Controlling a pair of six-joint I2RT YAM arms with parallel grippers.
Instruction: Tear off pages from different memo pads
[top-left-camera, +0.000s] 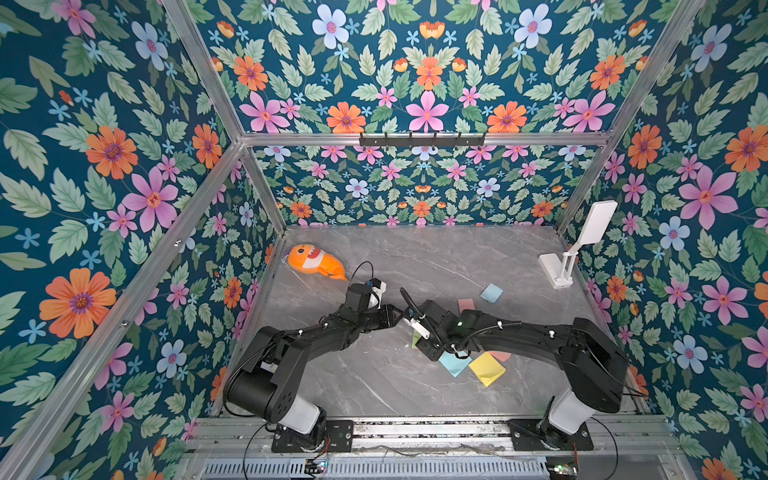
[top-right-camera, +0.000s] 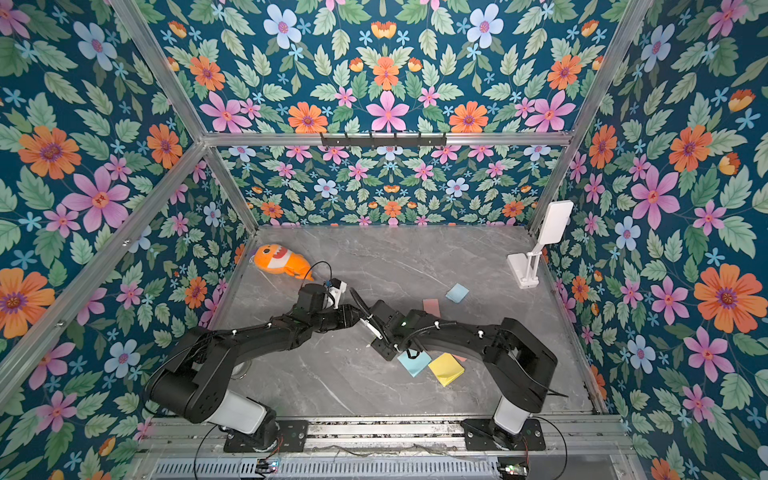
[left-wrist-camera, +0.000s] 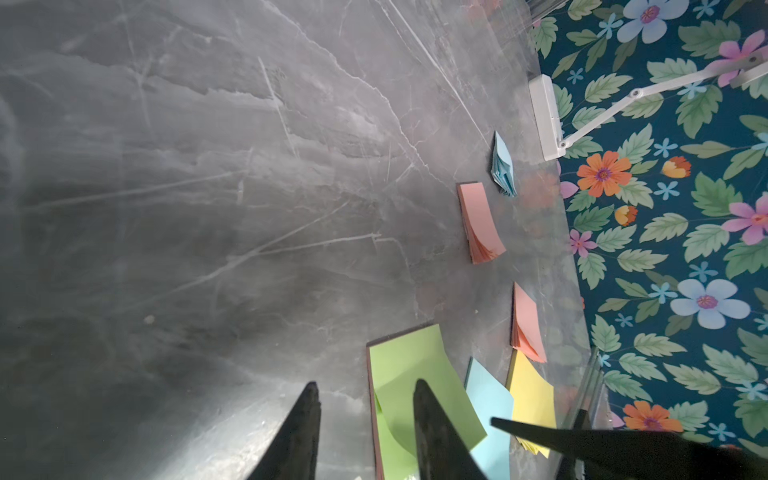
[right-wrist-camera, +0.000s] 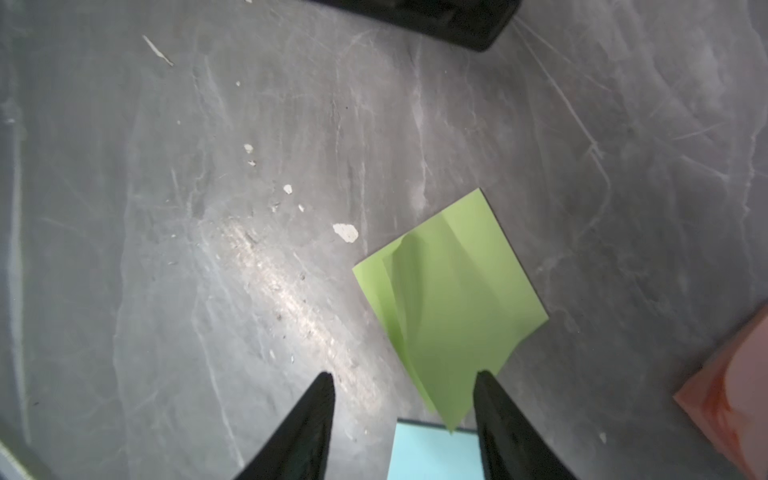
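A green memo pad (right-wrist-camera: 464, 304) lies on the table with its top page lifted and curled; the arm hides most of it from above. Over it, my right gripper stands open, nothing between its fingers. To the pad's left, my left gripper is partly open and empty, the green pad (left-wrist-camera: 408, 384) showing behind its right finger. A light blue pad (top-left-camera: 455, 362) and a yellow pad (top-left-camera: 487, 369) lie at the right arm's near side. Pink pads (left-wrist-camera: 480, 222) (left-wrist-camera: 527, 324) and a small blue pad (top-left-camera: 491, 293) are farther right.
An orange plush toy (top-left-camera: 314, 261) lies at the back left. A white lamp (top-left-camera: 557, 269) stands at the back right. The grippers are close together mid-table; at the table's front left lies a round, pale object, partly hidden by the left arm.
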